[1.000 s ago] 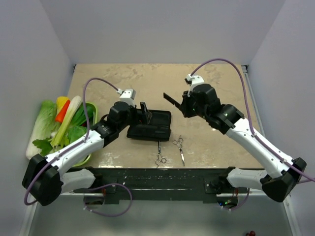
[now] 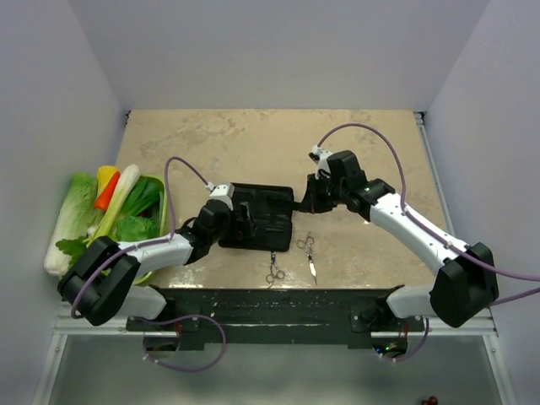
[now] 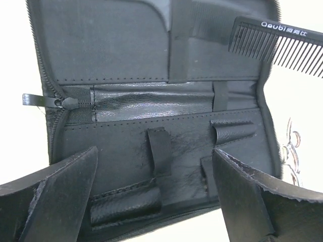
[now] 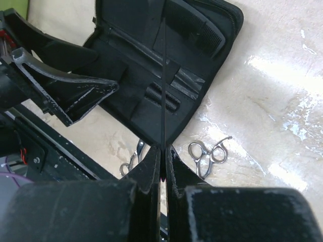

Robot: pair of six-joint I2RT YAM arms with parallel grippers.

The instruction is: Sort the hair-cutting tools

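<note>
The open black tool case [image 2: 256,240] lies mid-table. My right gripper is shut on a thin black comb, at the case's right side. The comb [image 3: 280,45] shows white lettering in the left wrist view and appears edge-on in the right wrist view. A second dark comb [image 4: 197,30] is on the case's upper flap. Open and empty, my left gripper hangs over the case's left part. Two scissors [image 2: 273,272] rest in front of the case.
A green basket [image 2: 163,221] of vegetables stands at the left, close to my left arm. Bare tabletop [image 2: 253,143] stretches behind the case, and more is free to its right. The dark front edge [image 2: 253,305] runs just beyond the scissors.
My right gripper has come down and left, bringing the comb to the case's right edge. The left gripper has sunk slightly over the case's left part. The case has opened out flatter, while the scissors have stayed put.
</note>
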